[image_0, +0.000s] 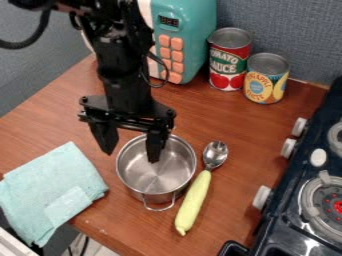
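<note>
My black gripper (130, 143) is open, its two fingers pointing down above the left part of a steel pot (167, 176), with nothing visible between them. The pot stands on the wooden counter (201, 115). A yellow corn-like object (193, 204) lies right of the pot, below a metal spoon (215, 154). A light blue cloth (51, 190) lies at the left front.
A tomato can (229, 63) and a yellow can (266, 80) stand at the back beside a mint toy microwave (187, 30). A black stove (301, 205) fills the right side. The counter's left back is clear.
</note>
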